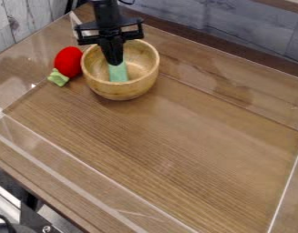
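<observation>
A tan wooden bowl [135, 85] sits on the table at the upper left, with a pale green object [117, 75] lying inside it. My black gripper [111, 53] is over the bowl's back part, just above the green object; its fingers look close together, and whether it touches the object is unclear.
A red rounded object [67, 61] and a small light green item [58, 78] lie left of the bowl. The wooden table [188, 155] is clear to the right and in front. A dark item shows at the lower-left edge.
</observation>
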